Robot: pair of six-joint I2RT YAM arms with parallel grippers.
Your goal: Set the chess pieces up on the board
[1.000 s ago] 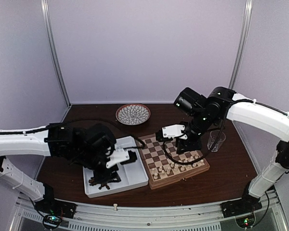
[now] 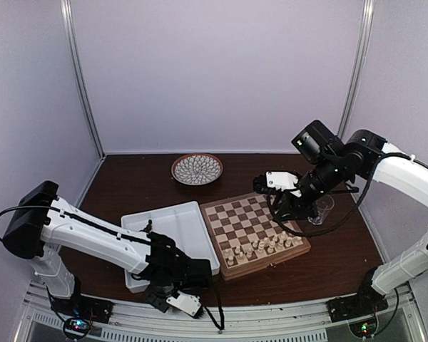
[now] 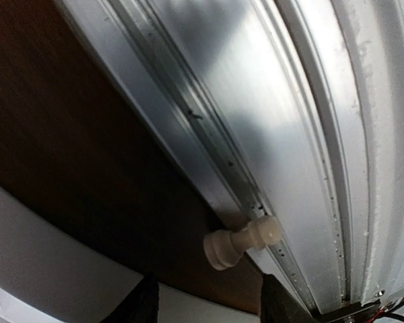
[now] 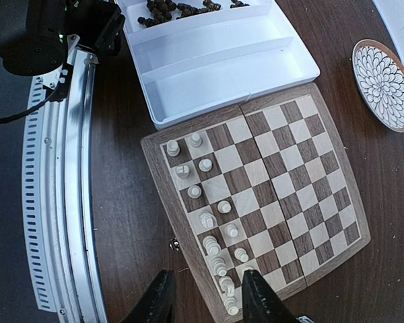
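A pale pawn [image 3: 242,241] is at the table's front edge by the metal rail, seen in the left wrist view; whether it stands or lies is unclear. My left gripper hangs over that edge, its fingers apart and the pawn beyond their tips, not between them. On the chessboard [image 4: 286,195], two rows of light pieces [image 4: 207,220] stand along one side. Over the board's end hovers my right gripper, open, with no piece between its fingers. Dark pieces [image 4: 163,9] lie in the white tray [image 4: 212,70].
The tray stands directly left of the board. A patterned bowl [image 2: 197,169] sits at the back, and a clear glass [image 2: 322,209] is right of the board, partly behind my right arm. Free table lies behind the board.
My left arm has swung from above the tray toward the front edge, where the pale pawn showed earlier. My right arm has pulled back to the right, away from the board's middle.
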